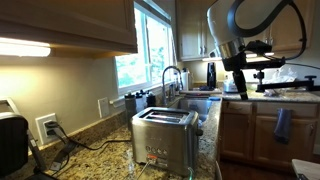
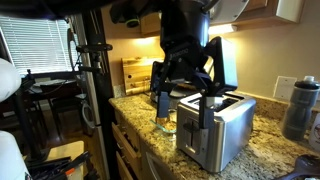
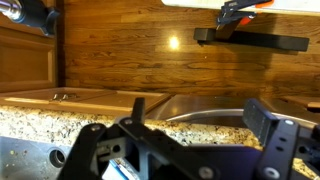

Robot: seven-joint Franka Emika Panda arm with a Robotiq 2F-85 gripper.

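Observation:
My gripper point(image 2: 180, 106) stands open with nothing between its fingers. In the wrist view its two dark fingers point(image 3: 272, 128) show wide apart at the bottom, over the counter's edge and the wooden floor. A silver two-slot toaster point(image 1: 165, 138) stands upright on the granite counter. In exterior view 1 my gripper point(image 1: 241, 91) hangs high and to the right of the toaster, clear of it. The arm partly covers the toaster point(image 2: 228, 132) in exterior view 2, where the fingers appear in front of it.
The sink point(image 3: 42, 157) is at the wrist view's lower left. A towel point(image 1: 282, 124) hangs on the far cabinets. A dark bottle point(image 2: 299, 110) stands behind the toaster near the wall. Granite counter point(image 1: 103, 160) lies bare beside the toaster, and cords run to the outlet point(image 1: 48, 127).

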